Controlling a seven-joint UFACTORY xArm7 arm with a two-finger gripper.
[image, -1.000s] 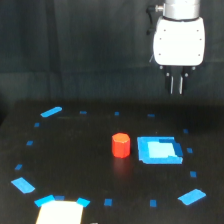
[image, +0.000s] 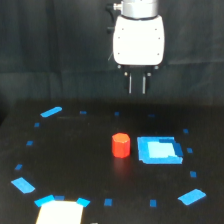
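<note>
The white robot arm (image: 138, 38) hangs from the top centre-right, its gripper (image: 137, 84) high above the dark table with two thin fingers pointing down; nothing shows between them. A red cylinder (image: 121, 145) stands at the middle of the table. Right of it is a blue-rimmed square container (image: 142, 150) with a lighter blue inside.
Blue tape strips lie near the table's corners, with small blue squares (image: 153, 203) around the work area. A pale object (image: 60, 213) is cut off at the bottom left. The table (image: 90, 170) is otherwise clear.
The arm and gripper have moved left, from above the table's right side toward the centre, staying at about the same height. The cylinder and container have not moved.
</note>
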